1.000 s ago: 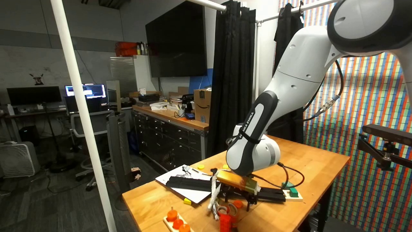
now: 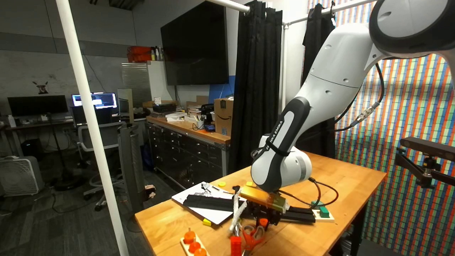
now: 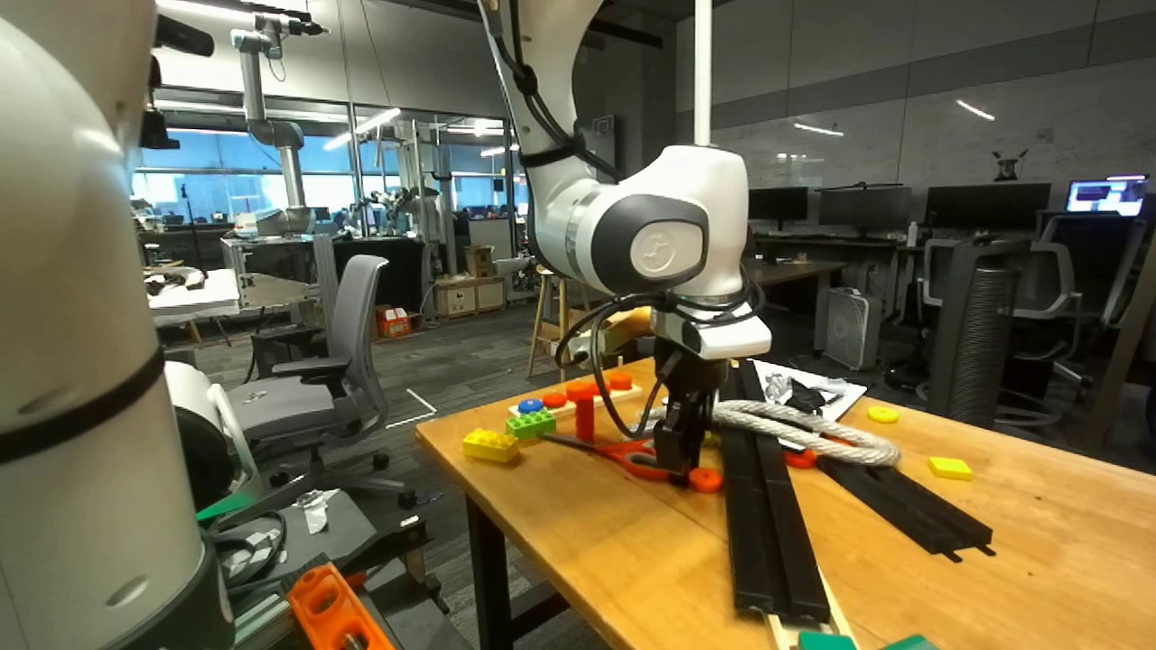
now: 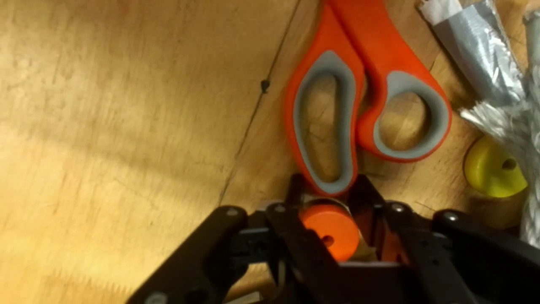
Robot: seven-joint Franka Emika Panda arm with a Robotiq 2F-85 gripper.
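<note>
Orange-handled scissors (image 4: 362, 71) with grey-lined finger loops lie on the wooden table. In the wrist view, my gripper has its dark fingers partly apart, one on either side of the lower end of the longer loop. Contact with the handle is hard to judge. An orange disc (image 4: 331, 230) shows between the fingers, just below that loop. From the second exterior view, the gripper (image 3: 679, 473) points down at table level beside the scissors (image 3: 637, 459) and an orange disc (image 3: 705, 480). The scissor blades are largely hidden there.
A red block (image 3: 585, 418) stands close to the scissors. Grey rope (image 3: 807, 417) and black track pieces (image 3: 767, 498) lie beside the gripper. Yellow (image 3: 490, 445) and green (image 3: 530, 423) bricks sit near the table edge. Bare wood fills the wrist view's left side.
The scissors have shifted and turned, their loops now more spread out to view. The red block and the pegged discs have slid slightly left in the exterior view. My gripper has moved a little.
</note>
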